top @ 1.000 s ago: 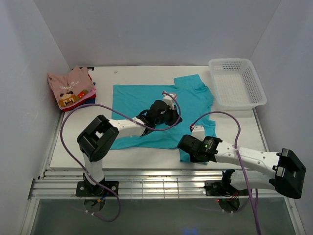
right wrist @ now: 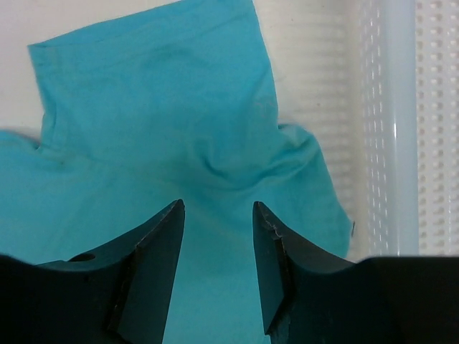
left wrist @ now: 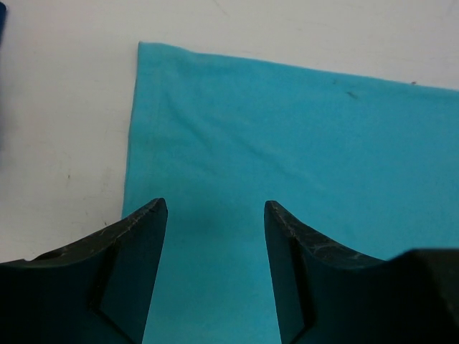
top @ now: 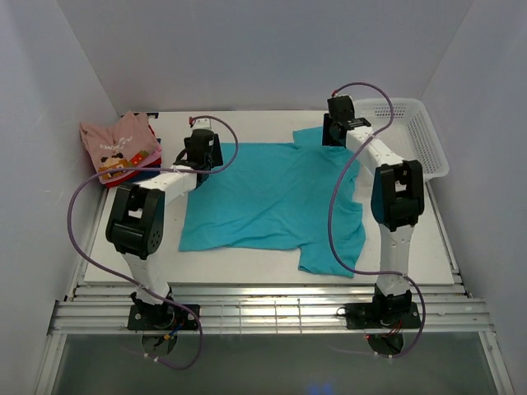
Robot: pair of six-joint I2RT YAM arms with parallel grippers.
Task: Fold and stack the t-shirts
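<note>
A turquoise t-shirt (top: 263, 197) lies spread flat across the table, one sleeve at the back right and one at the front right. My left gripper (top: 212, 146) hovers over its back left corner; in the left wrist view its fingers (left wrist: 136, 251) stand apart with only cloth beneath. My right gripper (top: 333, 127) is over the back right sleeve, which shows rumpled folds in the right wrist view (right wrist: 215, 129); its fingers stand apart with nothing held between them.
A stack of folded shirts (top: 119, 144), pink on top, sits at the back left. A white plastic basket (top: 432, 164) stands at the back right, close beside the shirt. Bare table shows along the front.
Both arms have moved toward the back of the table, the left also leftward to the shirt's back left corner, the right from the front sleeve to the back one.
</note>
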